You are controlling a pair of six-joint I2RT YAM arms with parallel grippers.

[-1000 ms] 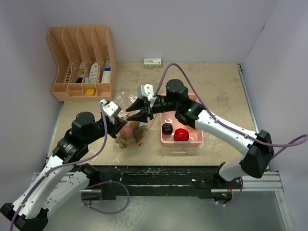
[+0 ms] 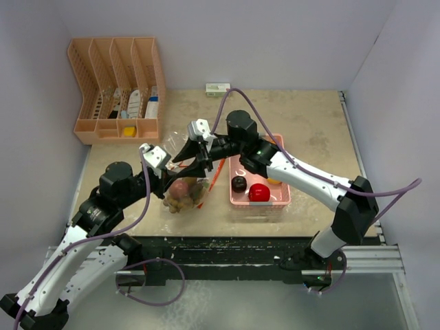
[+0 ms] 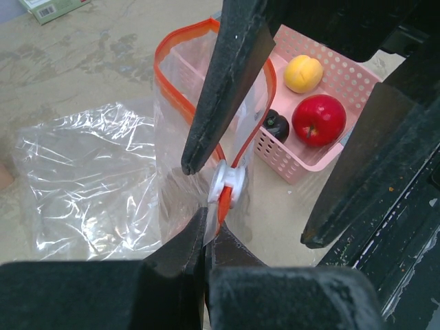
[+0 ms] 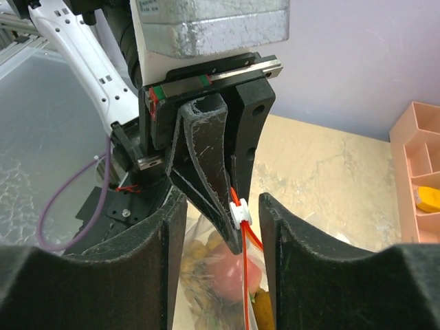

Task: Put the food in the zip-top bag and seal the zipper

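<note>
The clear zip bag, holding a reddish round food and several smaller pieces, lies on the table with its orange-edged mouth raised. At one end of the zipper my left gripper is shut on the orange strip. Just beyond its fingertips sits the white zipper slider. My right gripper is part open, one finger on each side of the slider and clear of it. In the left wrist view, the orange zipper lips spread apart beyond the slider.
A pink basket to the right holds a dark food, a red one and a yellow one. A peach divided rack stands back left. A small box lies at the back. Table space at the right is free.
My right gripper has moved left, closer to the left gripper and the bag's zipper end. The left arm has shifted slightly left.
</note>
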